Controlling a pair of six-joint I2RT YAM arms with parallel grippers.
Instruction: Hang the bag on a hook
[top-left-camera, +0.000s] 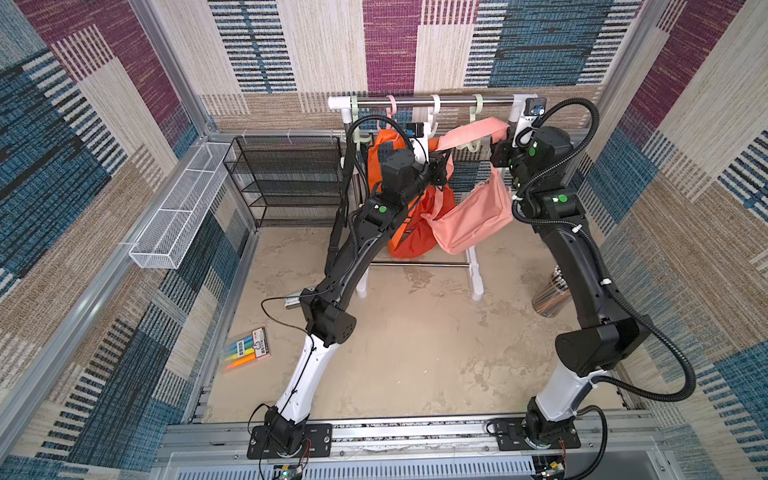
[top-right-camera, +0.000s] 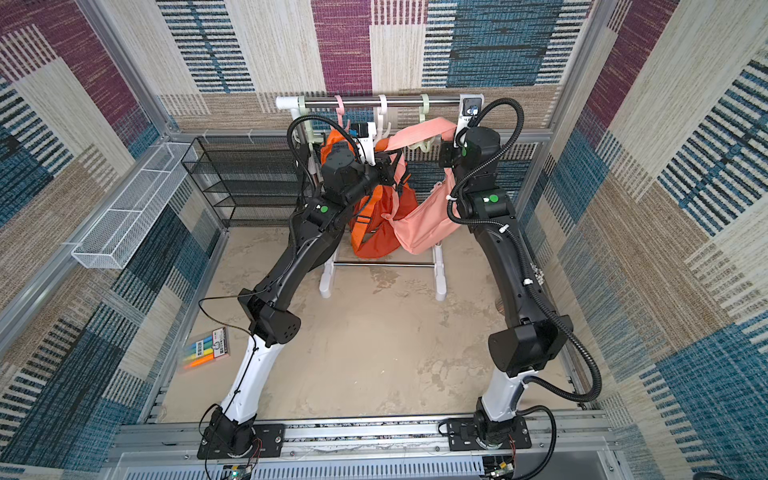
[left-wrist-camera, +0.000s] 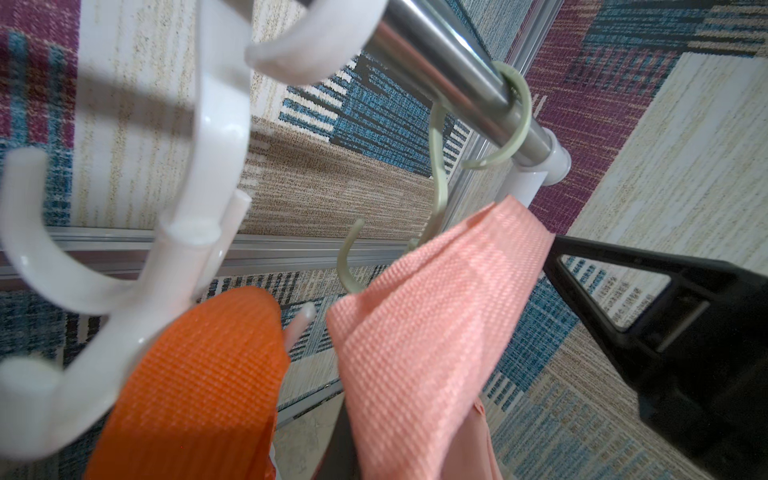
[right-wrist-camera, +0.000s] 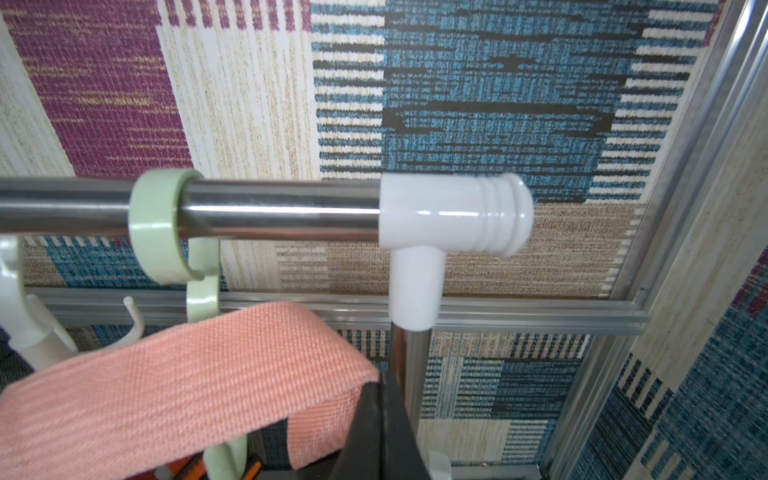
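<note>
The pink bag (top-left-camera: 472, 220) hangs in the air between my grippers. Its strap (right-wrist-camera: 184, 384) is raised in front of the pale green hook (right-wrist-camera: 153, 228) at the rail's right part. My right gripper is shut on the strap near the right post. My left gripper (top-left-camera: 438, 166) is at the strap's left side; the left wrist view shows pink strap up close, and its fingertips are mostly hidden. An orange bag (top-left-camera: 408, 240) hangs behind the pink one, beside white hooks (left-wrist-camera: 204, 120).
The steel rail (right-wrist-camera: 280, 208) ends in a white joint (right-wrist-camera: 448, 212). A black wire shelf (top-left-camera: 284, 184) stands left of the rack, a white basket (top-left-camera: 176, 208) on the left wall, pens (top-left-camera: 248, 348) on the floor and a cylinder of sticks (top-left-camera: 552, 296) at right.
</note>
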